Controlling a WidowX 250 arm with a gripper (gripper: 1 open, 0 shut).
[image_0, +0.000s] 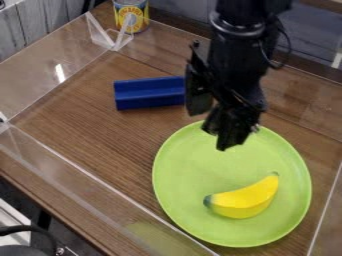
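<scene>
My black gripper hangs over the upper part of a green plate, pointing down with its fingers apart; nothing shows between them. A yellow banana lies on the lower part of the plate. To the left of the gripper, a blue block rests on the wooden table.
A can stands at the back left. Clear walls edge the table on the left. Bare wood lies left of the plate, and some shows to its right behind the arm.
</scene>
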